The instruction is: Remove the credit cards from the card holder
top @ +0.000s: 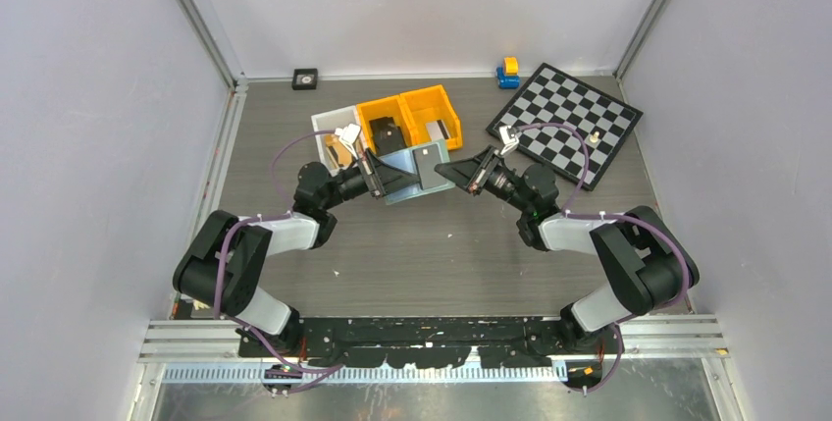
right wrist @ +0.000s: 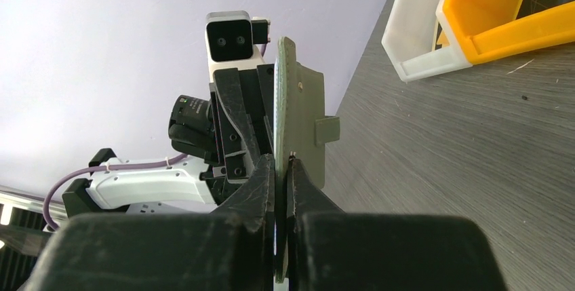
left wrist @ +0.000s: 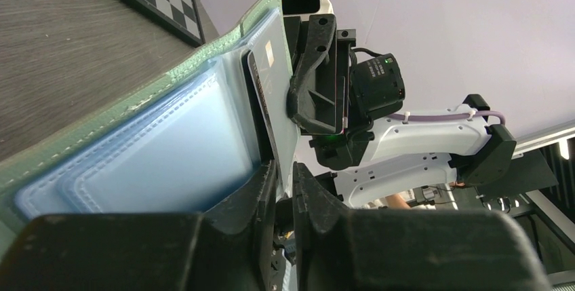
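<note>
The card holder (top: pixel 400 159), pale green with clear bluish sleeves (left wrist: pixel 156 148), hangs spread between my two grippers above the table. A grey card (top: pixel 427 162) lies in the sleeve on its right part; in the left wrist view this card (left wrist: pixel 263 91) stands edge-on with one long edge lifted clear of the sleeve. My left gripper is slightly open, its fingertips at the card's near end, one on each side of it. At the holder's right edge, my right gripper is shut on the green cover (right wrist: pixel 281 101).
Behind the holder stand a white bin (top: pixel 322 125) and an orange bin (top: pixel 446 107) with dark and light items inside. A chessboard (top: pixel 564 122) lies at the back right. The table's front middle (top: pixel 432 259) is clear.
</note>
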